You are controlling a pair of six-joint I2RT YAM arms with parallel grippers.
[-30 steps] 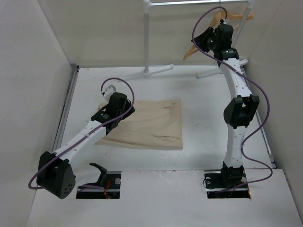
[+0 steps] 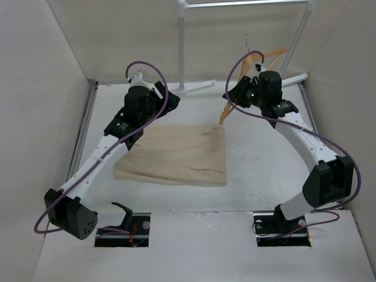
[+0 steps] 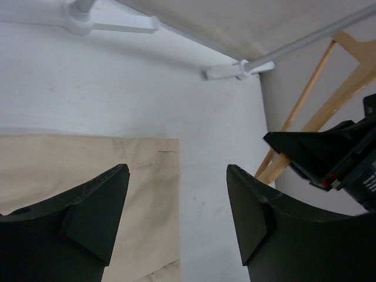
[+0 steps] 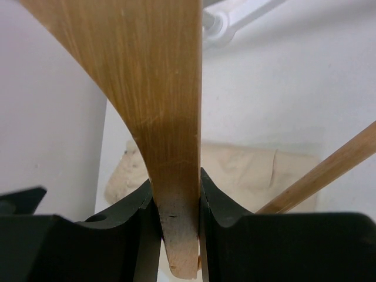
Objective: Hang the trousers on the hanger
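The beige trousers (image 2: 182, 155) lie flat and folded on the white table, their far right corner near the hanger's lower end. My right gripper is shut on one arm of the wooden hanger (image 4: 170, 111), which is held tilted above the table, its metal hook upward in the top view. The hanger's thinner bar (image 4: 329, 167) shows to the right in the right wrist view. Above the trousers' far left part, my left gripper has its fingers apart with nothing between them. In the top view its arm covers the cloth's left side.
A white rack with an upright post (image 2: 181, 53) and a top rail (image 2: 247, 3) stands at the back. Its feet (image 2: 197, 88) rest on the table. Walls close in both sides. Bare table lies right of the trousers.
My right gripper has brought the hanger down from near the rack's top rail toward the trousers. The left gripper has moved a little back toward the rack and right. The trousers lie unmoved.
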